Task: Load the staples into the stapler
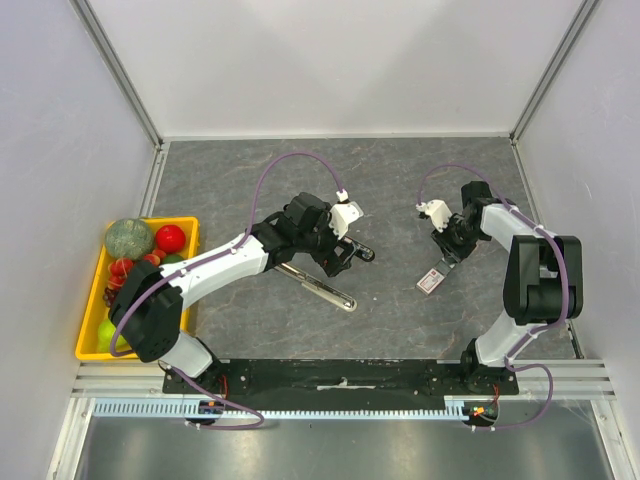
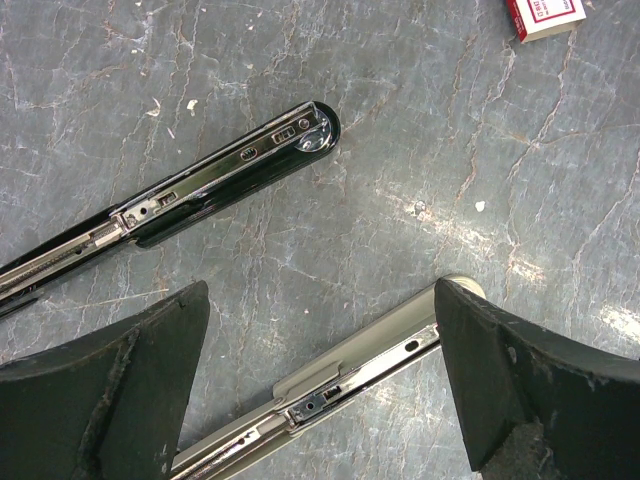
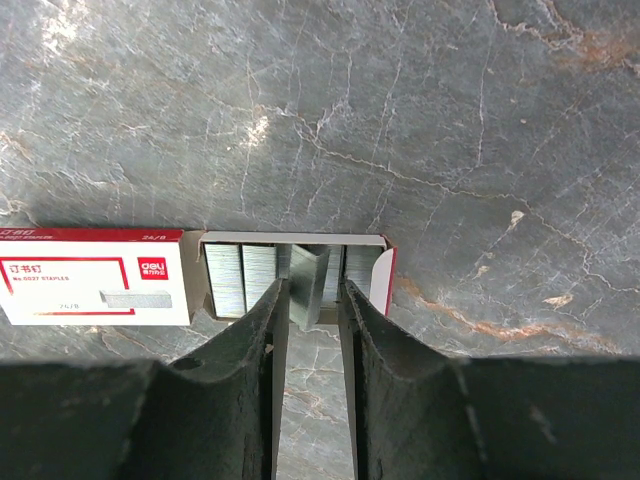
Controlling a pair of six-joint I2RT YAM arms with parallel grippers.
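In the right wrist view an opened staple box, white and red, shows rows of staples in its tray. My right gripper is closed around a grey staple strip, which stands tilted out of the tray between the fingertips. The left wrist view shows a black stapler with its magazine exposed, and a beige stapler whose magazine is exposed too. Above and between them my left gripper is open and empty; its right finger covers part of the beige stapler's end.
A yellow bin of toy fruit stands at the far left. White walls close off the back and sides. Bare grey table lies between the staplers and the staple box.
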